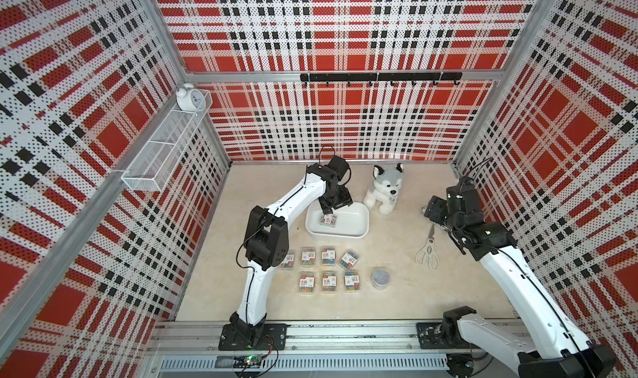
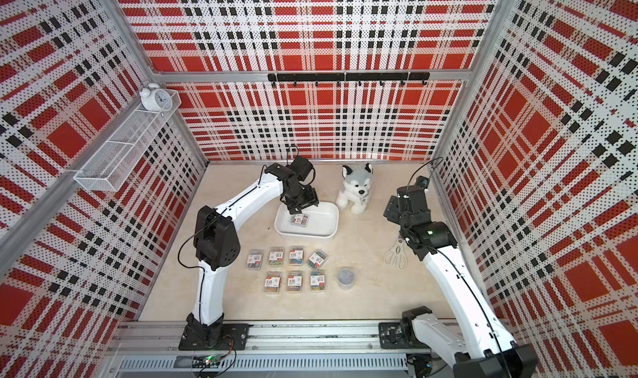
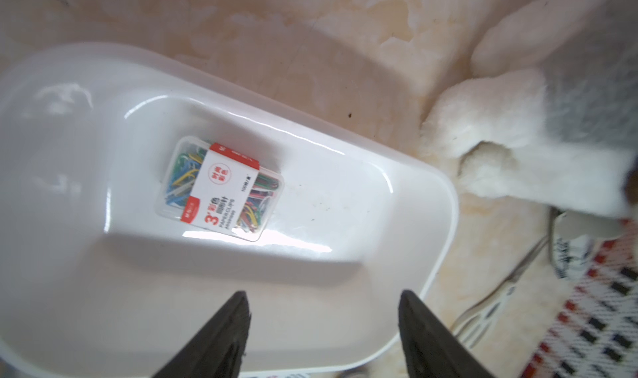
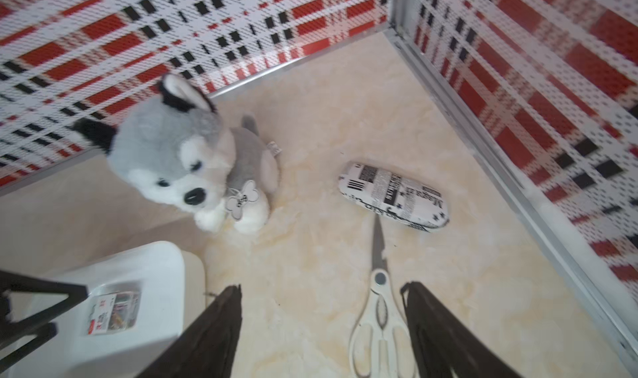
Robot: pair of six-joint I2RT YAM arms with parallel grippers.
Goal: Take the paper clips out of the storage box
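Note:
A white plastic box (image 3: 319,305) holds one clear case of coloured paper clips (image 3: 222,188), lying flat near one long wall. My left gripper hangs open over that box with its fingers apart and nothing between them. On the right, my right gripper is open and empty, above the table near the scissors (image 4: 378,288).
A husky plush (image 1: 384,190) sits behind the box on the right, with a patterned pouch (image 4: 392,195) farther right. Several clip cases (image 2: 294,281) and a round clear tub (image 1: 380,277) lie in front. The left part of the table is mostly clear.

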